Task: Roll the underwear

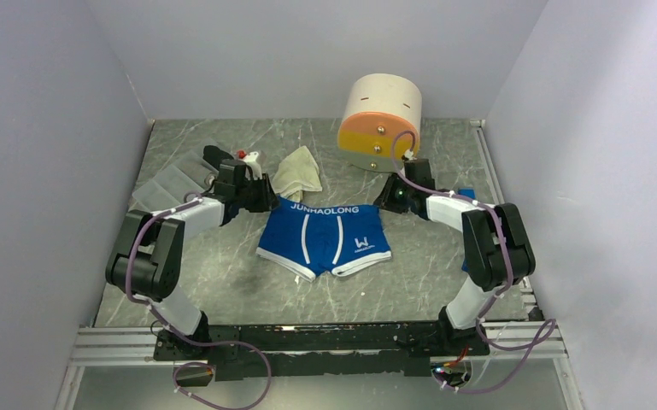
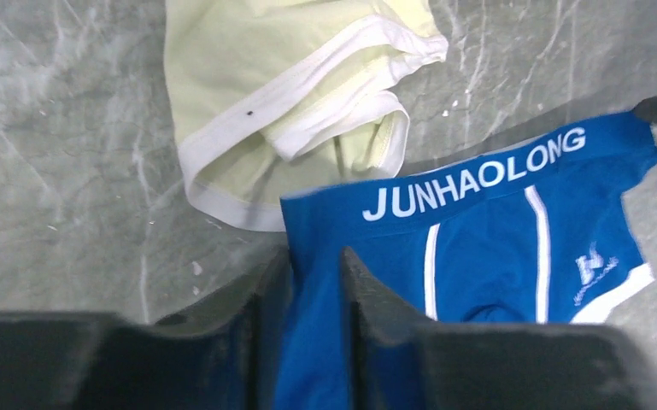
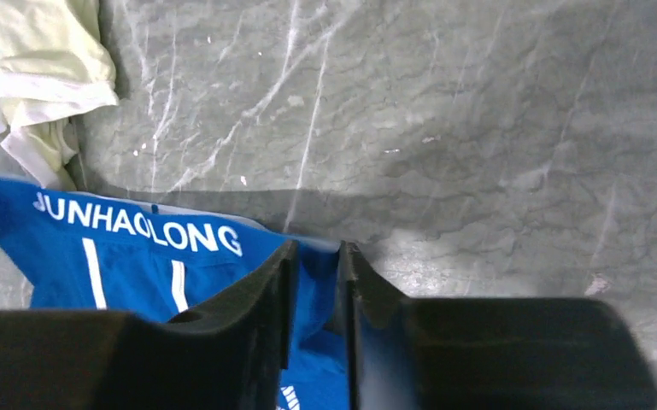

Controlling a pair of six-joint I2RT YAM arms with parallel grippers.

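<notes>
Blue boxer underwear [image 1: 324,239] with white leg hems lies front up on the table, its lettered waistband [image 1: 329,210] toward the back. At the waistband's left corner is my left gripper [image 1: 272,203]; in the left wrist view its fingers [image 2: 363,286] stand apart, with blue cloth in the gap. My right gripper [image 1: 381,206] is at the right corner. Its fingers [image 3: 286,278] are also parted in the right wrist view, and creased blue cloth shows between them. Whether any pad touches the cloth cannot be made out.
A pale yellow garment [image 1: 297,173] lies just behind the waistband's left end. At the back stands a rounded drawer cabinet [image 1: 382,115]. A grey compartment tray [image 1: 173,184] is at the left, a blue item [image 1: 466,195] at the right. Bare table lies in front.
</notes>
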